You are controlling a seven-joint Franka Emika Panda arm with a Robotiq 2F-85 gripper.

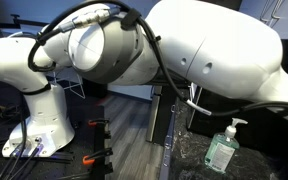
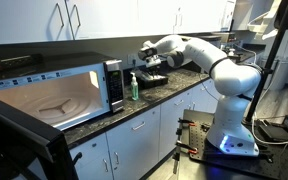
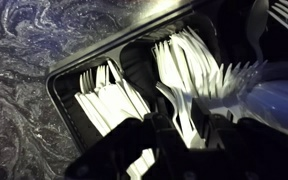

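Observation:
White plastic cutlery lies in a black divided tray in the wrist view. Several forks and handles fill the left compartment, and a larger bundle of white utensils fills the middle one. My gripper is low over the middle compartment, its dark fingers at the bottom of the view. A white utensil shows between them, but contact is too dark to judge. In exterior view 2 the gripper is small, above the tray at the counter's far end.
A clear pump bottle stands on the dark counter, beside the microwave. Speckled counter lies bare left of the tray. Clear plastic pieces sit at the tray's right.

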